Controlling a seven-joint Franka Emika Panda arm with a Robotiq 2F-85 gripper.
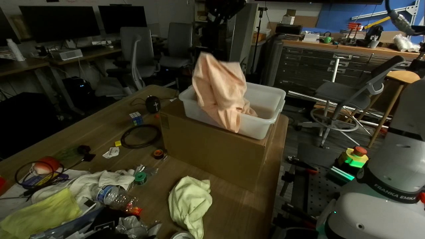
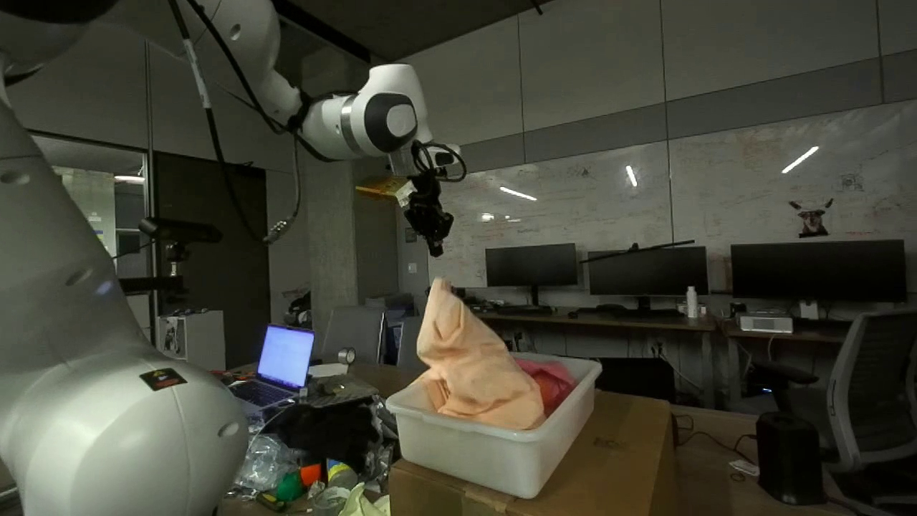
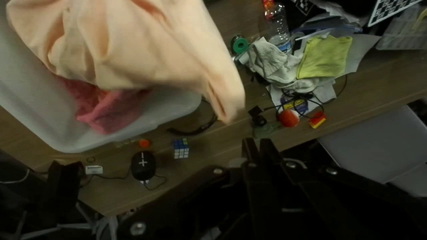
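A peach cloth [image 1: 221, 85] rises in a tall peak out of the white bin [image 1: 255, 123], part of it draped over the near rim. In exterior view 2 my gripper [image 2: 436, 251] is above the peak of the cloth [image 2: 473, 361], with a small gap between them. The wrist view shows my gripper with its fingers close together, shut, and nothing visible between them. The cloth's pointed tip [image 3: 227, 114] is apart from the fingertips there. A pink-red cloth [image 3: 114, 110] lies in the bin under the peach one.
The bin stands on a cardboard box [image 1: 215, 153] on the wooden table. A pale green cloth [image 1: 190, 203] lies in front of the box. Clutter with a plastic bottle [image 1: 115, 196] and a yellow cloth [image 1: 47, 211] covers the table's near left.
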